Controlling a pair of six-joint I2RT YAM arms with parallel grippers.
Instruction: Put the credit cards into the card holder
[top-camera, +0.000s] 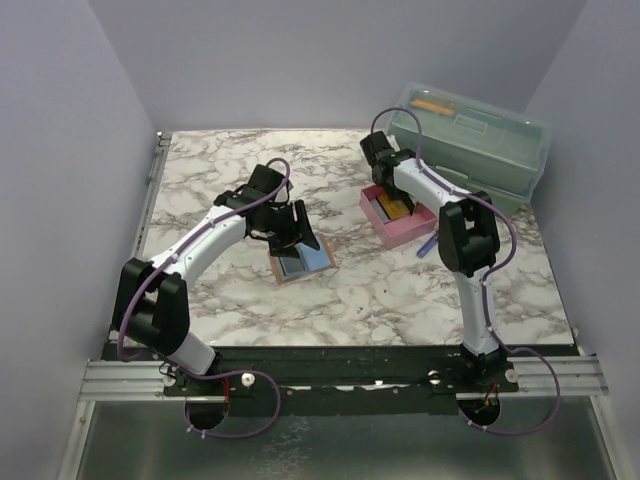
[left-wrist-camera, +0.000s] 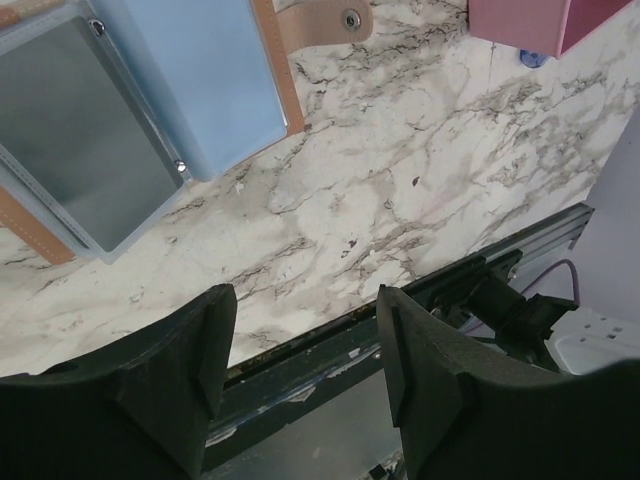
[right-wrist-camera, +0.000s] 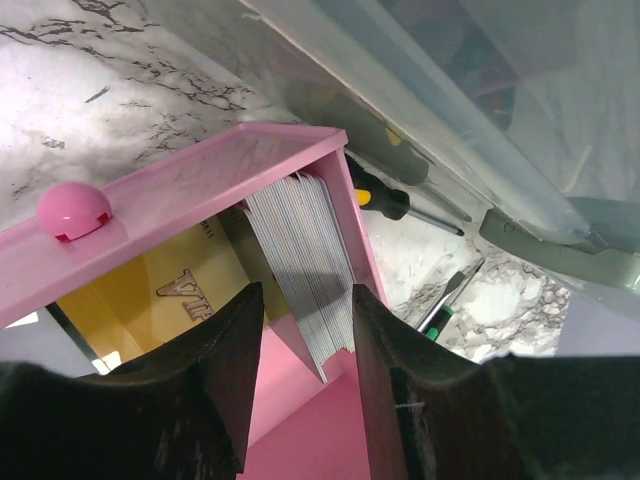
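The card holder (top-camera: 311, 256) lies unfolded on the marble table below my left gripper (top-camera: 306, 240). In the left wrist view its clear pocket (left-wrist-camera: 80, 135) and blue inner side (left-wrist-camera: 205, 80) show, with nothing between the left gripper's parted fingers (left-wrist-camera: 210, 345). Several pale cards (right-wrist-camera: 300, 255) stand on edge in the pink box (right-wrist-camera: 170, 190), along its right end. My right gripper hangs just over that stack, fingers apart, its fingers (right-wrist-camera: 245, 335) on either side of the lower part of the cards in the view. Whether they touch the cards I cannot tell.
Yellow-brown packets (right-wrist-camera: 165, 285) fill the box beside the cards. A large clear bin (top-camera: 475, 135) stands close behind the box. Screwdrivers (right-wrist-camera: 395, 203) lie between them, and a blue tool (top-camera: 427, 246) is near the box. The table's front middle is clear.
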